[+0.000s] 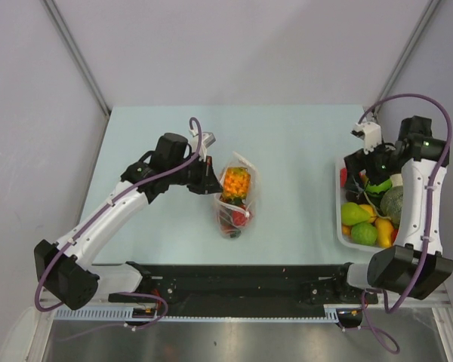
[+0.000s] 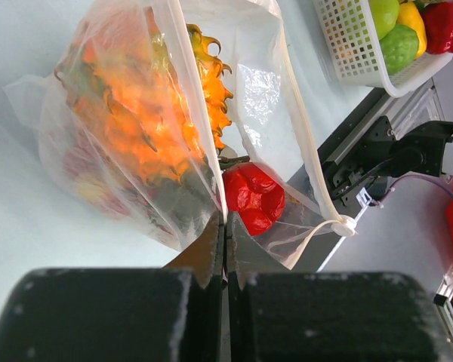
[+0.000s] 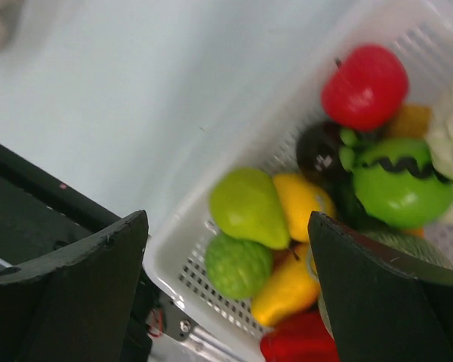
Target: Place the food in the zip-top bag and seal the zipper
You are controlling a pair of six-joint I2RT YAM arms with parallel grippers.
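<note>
The clear zip bag stands mid-table with an orange spiky fruit and a red pepper inside. My left gripper is shut at the bag's upper edge, pinching the thin rim. My right gripper hangs open over the white bin at the right, with nothing seen between its blurred fingers. In the bin are a red pepper-like piece, several green items, yellow fruit and other produce.
The table is clear behind the bag, to its left, and between bag and bin. A dark rail runs along the near edge.
</note>
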